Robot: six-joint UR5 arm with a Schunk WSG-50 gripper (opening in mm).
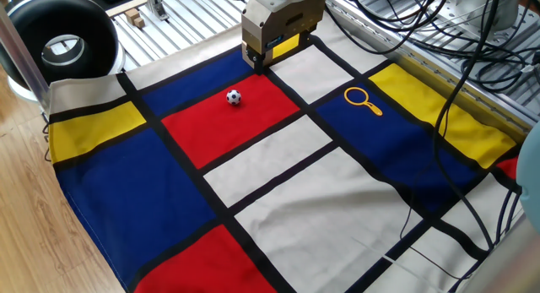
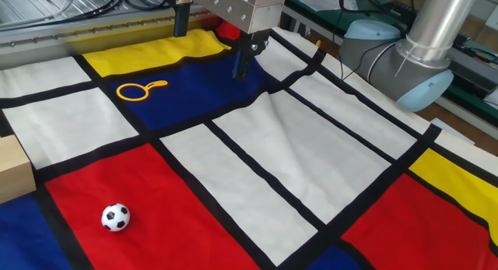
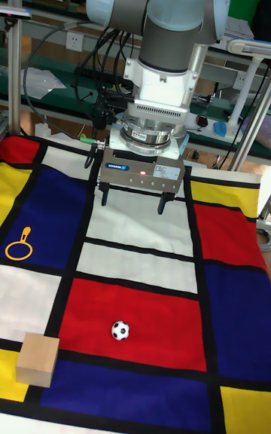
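Note:
A small black-and-white soccer ball (image 1: 234, 97) rests on the red patch of the cloth; the same ball (image 2: 116, 217) shows at lower left in the second view. A yellow-orange ring with a handle, like a magnifying glass (image 1: 364, 101), lies flat on a blue patch. The wooden block (image 3: 37, 359) sits near a corner of the red patch, beside the ball; in the first view my gripper mostly hides it. My gripper (image 3: 134, 198) hangs above the cloth with its two fingers wide apart. It is open, with nothing between them, and away from the ball and ring.
The patterned cloth (image 3: 144, 231) covers the table, with slight wrinkles and wide bare areas. Black cables (image 1: 447, 107) hang at the right of the first view. Metal rails (image 2: 47, 44) border the cloth, and a black round object (image 1: 63, 40) stands off its corner.

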